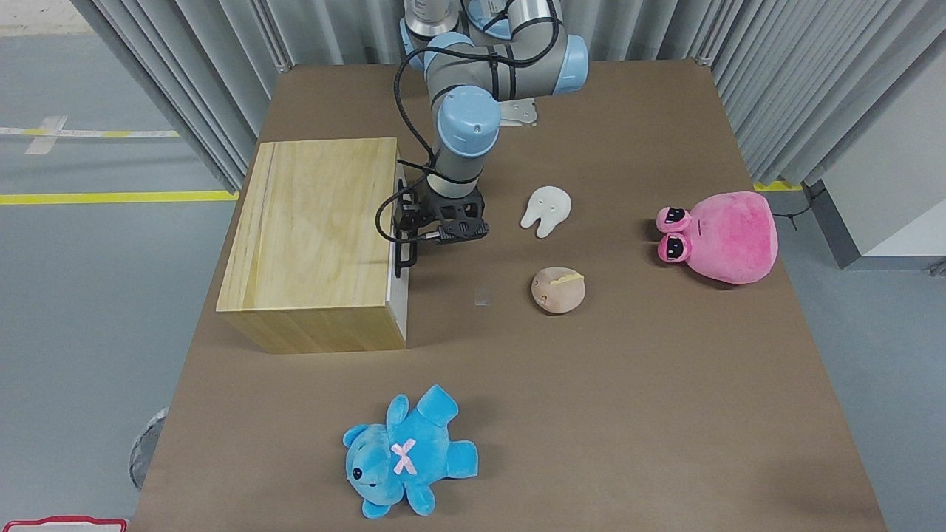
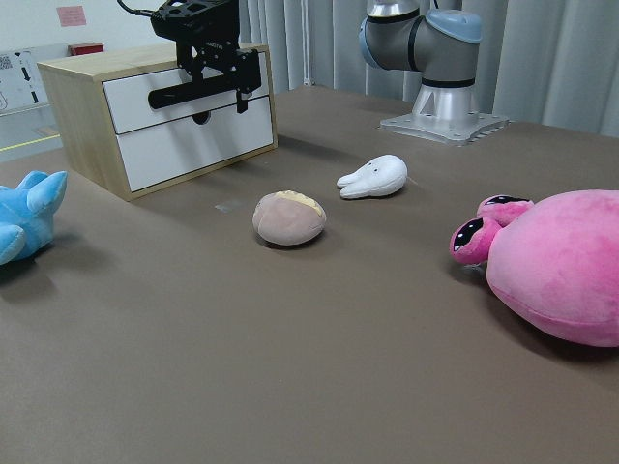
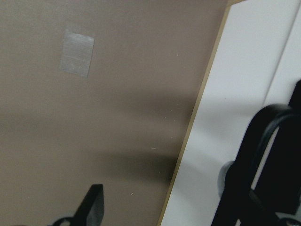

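Note:
My black gripper [image 2: 203, 82] is at the white front of a two-drawer wooden cabinet [image 1: 306, 222], by the upper drawer's long black handle [image 2: 169, 95]. In the wrist view one black finger lies over that handle and the other over the brown table; whether the fingers are open or shut on the handle I cannot tell clearly. The white lower drawer [image 2: 193, 150] has a round dark knob or cutout, partly hidden in the wrist view.
A white plush [image 1: 550, 207], a beige round plush [image 1: 558, 290] and a pink plush [image 1: 727, 238] lie right of the cabinet. A blue bear [image 1: 408, 452] lies at the front. Bare table [image 1: 621, 399] surrounds them.

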